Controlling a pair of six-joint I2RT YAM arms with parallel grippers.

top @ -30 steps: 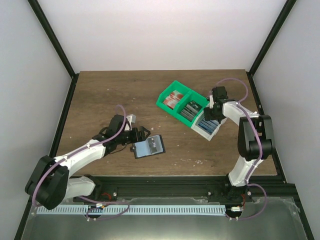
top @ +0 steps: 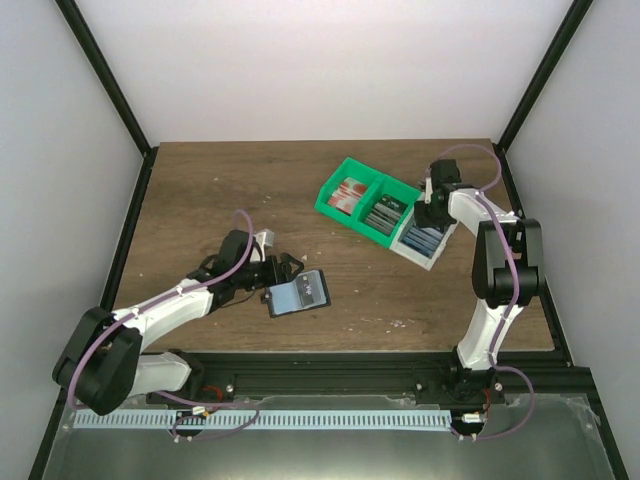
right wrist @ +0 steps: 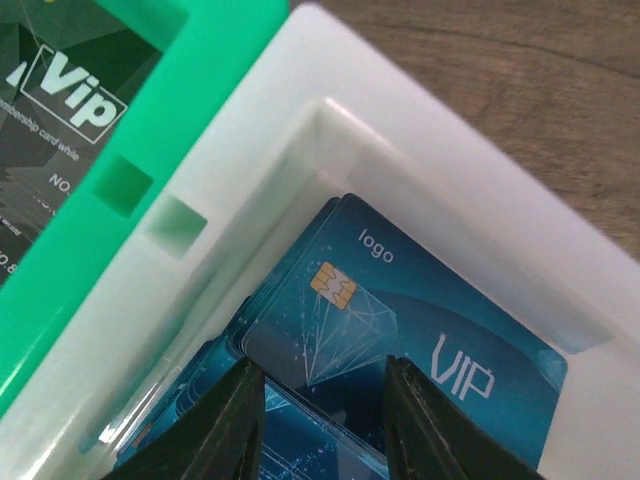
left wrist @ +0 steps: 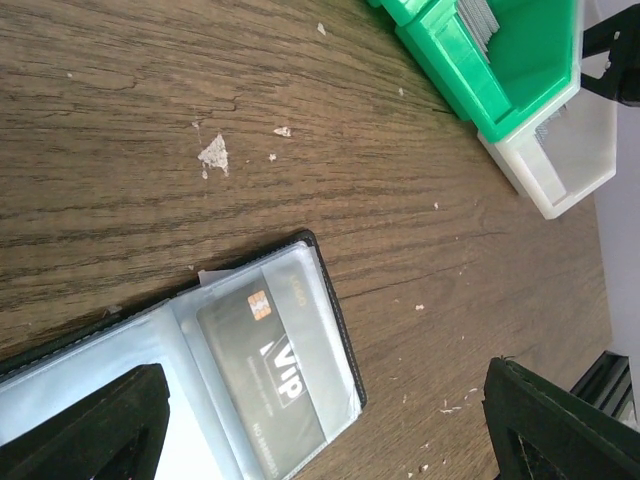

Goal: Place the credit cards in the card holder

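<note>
The open card holder, dark-edged with clear pockets, lies on the table. In the left wrist view, a grey Vip card sits in the holder's right pocket; the visible part of the left page looks pale and plain. My left gripper is open over the holder, nothing between its fingers. At the white box, my right gripper has its fingers apart above blue VIP cards. One blue card lies tilted over others against the box's corner. No card shows clamped between those fingers.
A green two-part box adjoins the white one. Its left compartment holds red and white cards, its right one dark grey cards. Bare table stretches left of the boxes and between them and the holder.
My right gripper has moved slightly right and away from the table's front edge. The boxes have shifted a little right, the white end most. The left arm and holder have hardly moved.
</note>
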